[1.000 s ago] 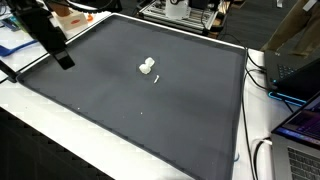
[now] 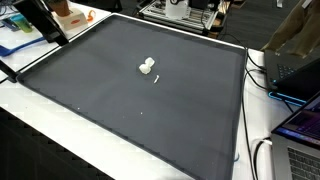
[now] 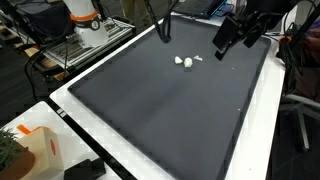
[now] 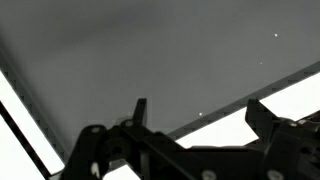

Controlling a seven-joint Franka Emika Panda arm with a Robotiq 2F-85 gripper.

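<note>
Two small white pieces sit close together on the dark mat; the white pieces (image 3: 187, 62) also show in exterior view 2. A thinner white bit (image 2: 156, 79) lies just beside them. My gripper is open, with only bare mat and its pale border between its fingers in the wrist view. It hangs over the mat's far left corner in exterior view 1, well away from the white pieces. In exterior view 2 the dark gripper (image 3: 230, 46) is to their right.
The dark mat (image 2: 165, 115) is mostly clear on a white table (image 2: 110, 135). A laptop (image 2: 295, 120) and cables are at the right edge in exterior view 1. Another robot base (image 3: 95, 30) stands at the far left in exterior view 2.
In exterior view 1 my gripper has shifted up in the picture. The white pieces have stayed put.
</note>
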